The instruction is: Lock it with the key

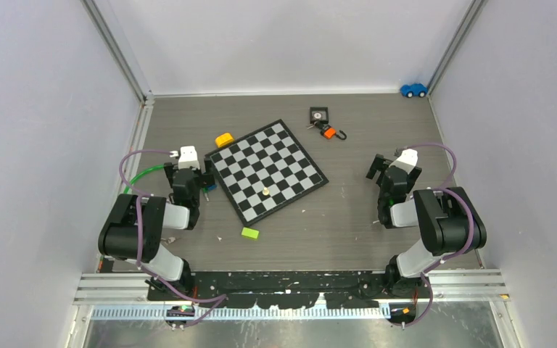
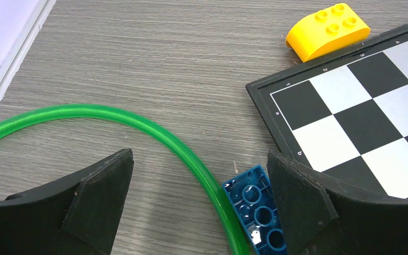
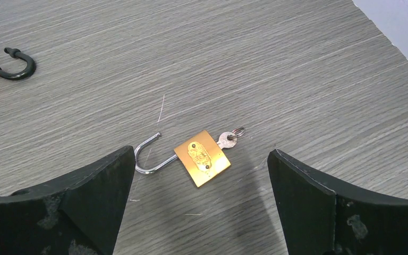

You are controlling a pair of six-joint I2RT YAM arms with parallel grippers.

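Note:
In the right wrist view a brass padlock [image 3: 202, 158] lies on the floor between the fingers of my open right gripper, not held. Its long shackle [image 3: 154, 168] is open, and a silver key [image 3: 226, 141] with a small ring sticks out from the body's other side. The padlock is hidden under the right arm in the top view. My left gripper is open at the left of the chessboard, above a green tube [image 2: 191, 159] and a blue brick [image 2: 252, 196], holding neither.
A chessboard [image 1: 265, 170] fills the centre-left, with a yellow brick [image 1: 224, 139] behind it and a green brick [image 1: 250, 233] in front. An orange-and-black lock [image 1: 329, 133] and a dark square item [image 1: 318, 114] lie at the back. The floor between chessboard and right arm is clear.

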